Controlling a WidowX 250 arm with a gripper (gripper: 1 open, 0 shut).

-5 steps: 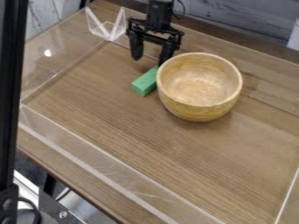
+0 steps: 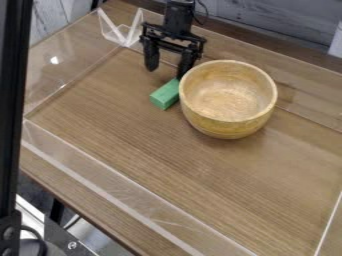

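A black gripper [image 2: 170, 55] is at the top centre, its two dark fingers pointing down behind and left of a round wooden bowl [image 2: 227, 115]. A small green block [image 2: 164, 95] lies on the table just left of the bowl, below the gripper. The fingers look apart, with nothing clearly between them; the right one is close to the bowl's back-left rim.
The wooden table [image 2: 160, 180] is clear in front and to the left. Clear plastic or tape runs along its left side. A grey wall stands behind, and dark frame parts are at the lower left edge.
The gripper has shifted very slightly; the block and bowl look essentially unmoved.
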